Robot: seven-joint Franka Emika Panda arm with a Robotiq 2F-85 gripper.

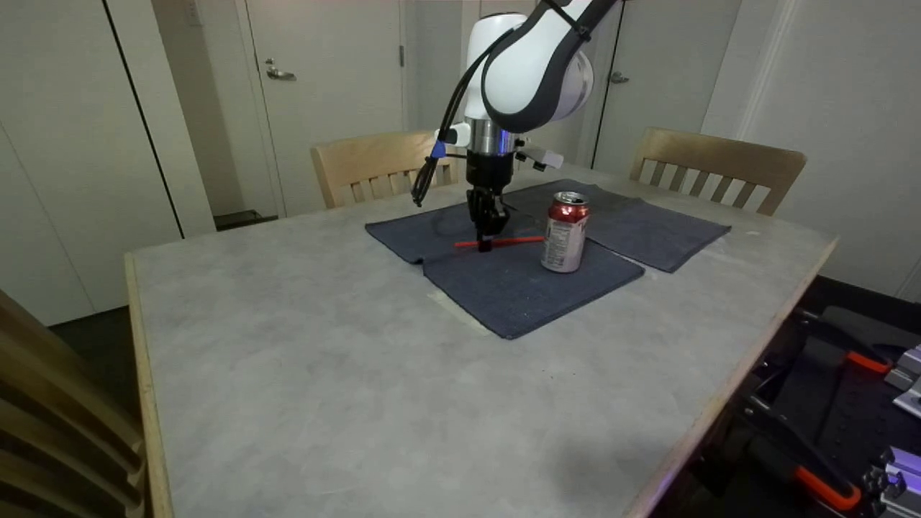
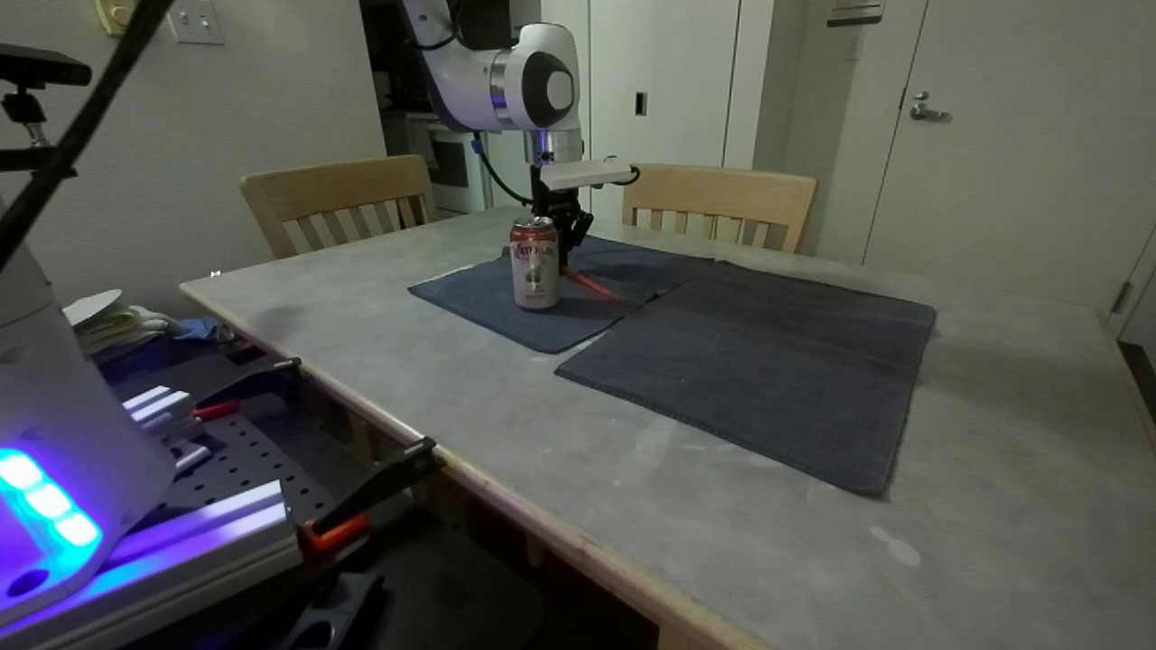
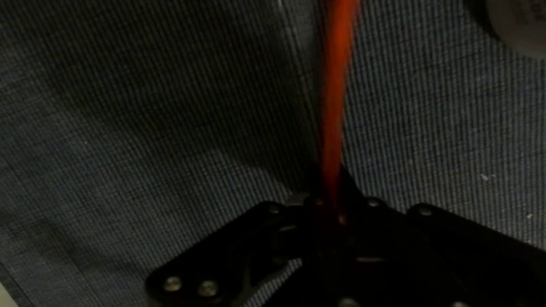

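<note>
A thin red-orange straw-like stick (image 1: 518, 241) lies low over the dark cloth; in the wrist view the stick (image 3: 335, 102) runs from the top edge down to my fingertips. My gripper (image 1: 485, 246) is down at the cloth, around the stick near one end. Its dark fingers are close together with the stick between them in the wrist view, but whether they grip it is too dark to tell. A red and silver can (image 1: 565, 233) stands upright on the cloth, beside the stick's other end. In the second exterior view, the can (image 2: 536, 265) partly covers the gripper.
Two dark cloths lie on the grey table, the near cloth (image 1: 527, 293) under the can and another cloth (image 2: 759, 368) adjoining it. The rest of the grey table (image 1: 345, 371) is bare. Wooden chairs stand around its edges.
</note>
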